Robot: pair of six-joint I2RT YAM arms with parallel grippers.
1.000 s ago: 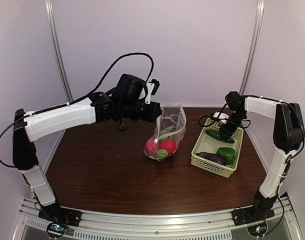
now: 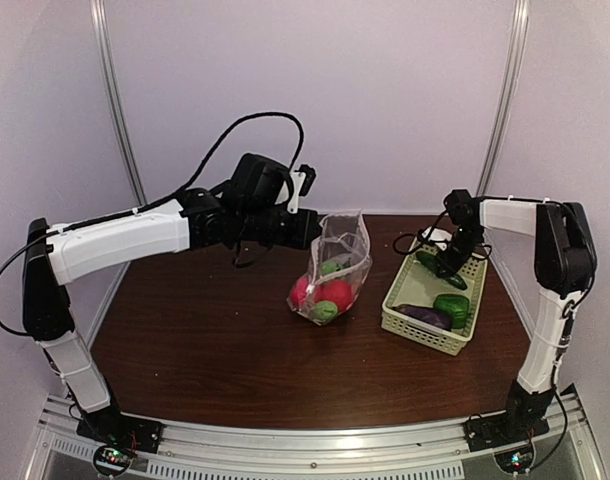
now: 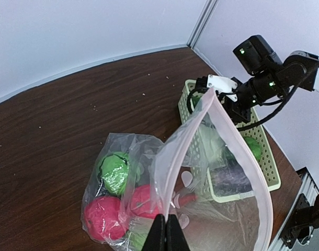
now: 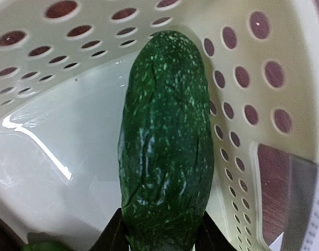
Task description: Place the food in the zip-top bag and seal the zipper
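Inside the basket, a dark green cucumber (image 4: 167, 130) has its near end between the fingers of my right gripper, which is shut on it. Seen from above, that gripper (image 2: 449, 268) covers part of the cucumber (image 2: 426, 260). My left gripper is shut on the rim of the clear zip bag (image 3: 186, 151). The bag's mouth gapes open to the right. Red and green food pieces lie in its lower part, among them a green one (image 3: 115, 173) and a red one (image 3: 104, 217). From above, the bag (image 2: 347, 240) hangs from the left gripper (image 2: 313, 228).
A pale perforated basket (image 2: 413, 335) stands right of the bag. An eggplant (image 2: 425, 317) and a green pepper (image 2: 452, 308) lie in its front part. The table's left and front areas are clear. The basket's high walls rise close around the cucumber.
My right gripper has come down a little at the cucumber. The cucumber has turned slightly. The left arm has dipped very slightly, still holding the bag.
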